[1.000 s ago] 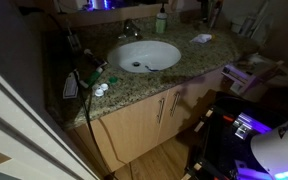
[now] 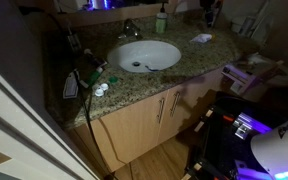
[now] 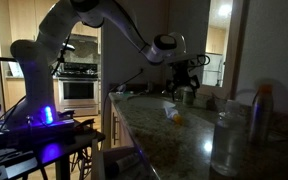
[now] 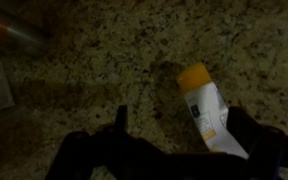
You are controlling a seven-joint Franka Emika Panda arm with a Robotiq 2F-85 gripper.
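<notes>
A white bottle (image 4: 212, 118) with an orange cap lies on its side on the speckled counter. In the wrist view it is right of centre, its cap pointing up and left, its lower end partly hidden by the dark gripper. My gripper is open, with its dark fingers (image 4: 121, 118) spread apart along the lower part of that view. In exterior view 2 the gripper (image 3: 196, 64) hangs above the counter, clear of the white and orange bottle (image 3: 172, 114). Exterior view 1 shows this bottle (image 2: 201, 38) as a small pale shape right of the sink.
The sink (image 2: 144, 55) is set into the counter. A soap bottle (image 2: 161, 18) stands behind it. White round items (image 2: 101, 90) lie at its left. A clear bottle (image 3: 227, 138) and a metal flask (image 3: 261, 112) stand at the right in exterior view 2.
</notes>
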